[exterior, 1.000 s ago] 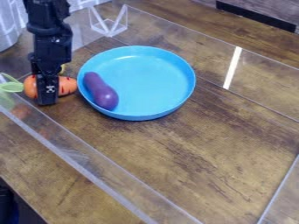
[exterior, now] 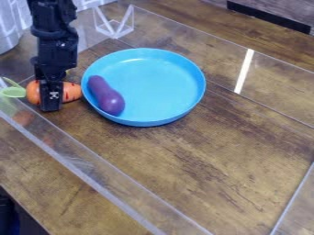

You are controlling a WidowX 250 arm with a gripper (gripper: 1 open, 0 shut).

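Note:
My black gripper (exterior: 51, 90) reaches down from the top left and is shut on an orange toy carrot (exterior: 70, 93) with a pale green top (exterior: 11, 91), which lies at the left side of the wooden surface. Just right of it sits a round blue plate (exterior: 166, 84), with a purple toy eggplant (exterior: 106, 98) resting in its left part. The gripper's fingers partly hide the carrot.
A clear, see-through barrier runs diagonally along the lower left, close by the carrot. A white object (exterior: 10, 23) stands at the top left. The wood right of and below the plate (exterior: 221, 161) is clear.

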